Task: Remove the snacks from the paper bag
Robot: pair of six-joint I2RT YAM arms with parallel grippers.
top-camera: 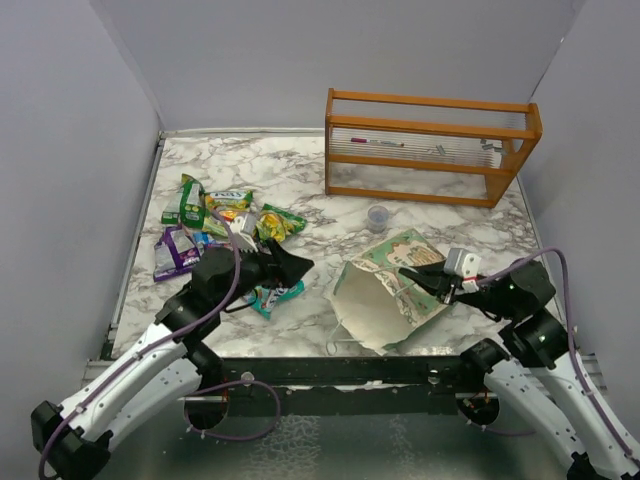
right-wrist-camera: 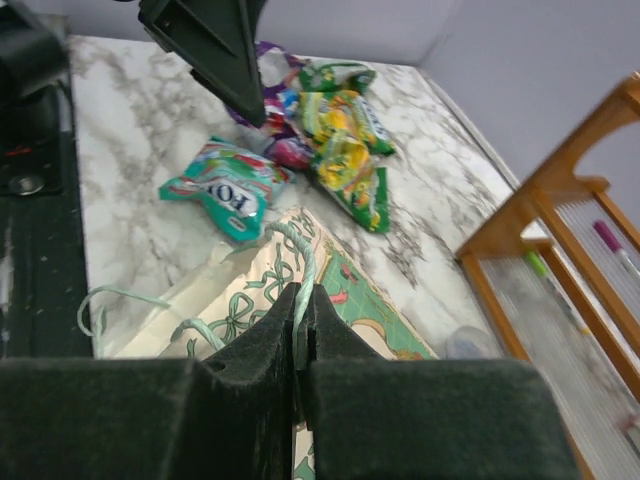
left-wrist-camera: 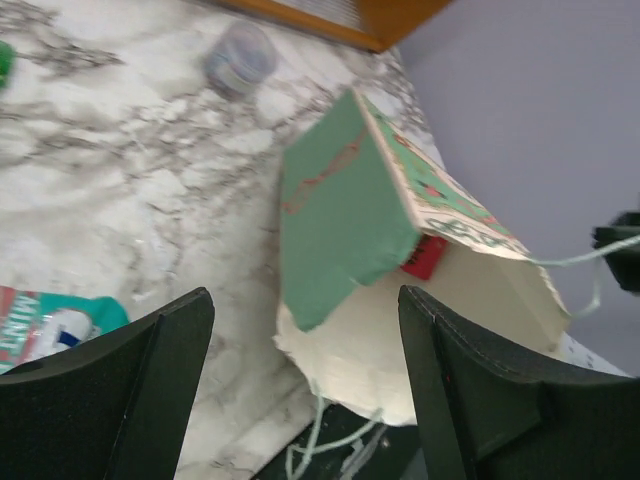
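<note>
The paper bag lies on its side on the right half of the table, its mouth facing the front left. A red item shows inside it in the left wrist view. My right gripper is shut on the bag's cord handle, over the upper edge of the bag. My left gripper stands open left of the bag mouth, empty. Several snack packets lie at the left: a green one, a purple one, a yellow-green one and a teal one, partly hidden by the left arm.
A wooden rack with pens stands at the back right. A small clear cup sits between it and the bag. Bare marble lies between the packets and the bag.
</note>
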